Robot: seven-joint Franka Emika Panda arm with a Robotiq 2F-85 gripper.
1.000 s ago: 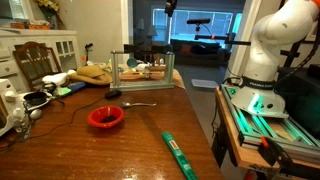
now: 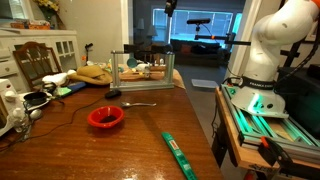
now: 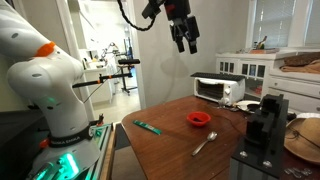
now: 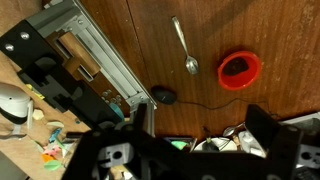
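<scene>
My gripper hangs high above the table, its fingers wide apart along the bottom of the wrist view and nothing between them. On the wooden table sits a red bowl [image 2: 106, 117]; in the wrist view a dark patch or object shows inside the bowl [image 4: 250, 73]. A metal spoon [image 4: 186, 48] lies apart from it. Nearer the front in exterior view 1, a green, long, thin object [image 2: 178, 155] lies flat; it is outside the wrist view. A small black object like a computer mouse [image 4: 163, 95] rests beyond the spoon, with a cable beside it.
A metal rack [image 2: 142, 72] stands at the table's far edge, its dark side facing exterior view 2. A tan cloth-like item [image 2: 94, 74] and clutter lie behind. A white toaster-like appliance [image 3: 209, 88] stands at one side. Bare tabletop surrounds the bowl and green object.
</scene>
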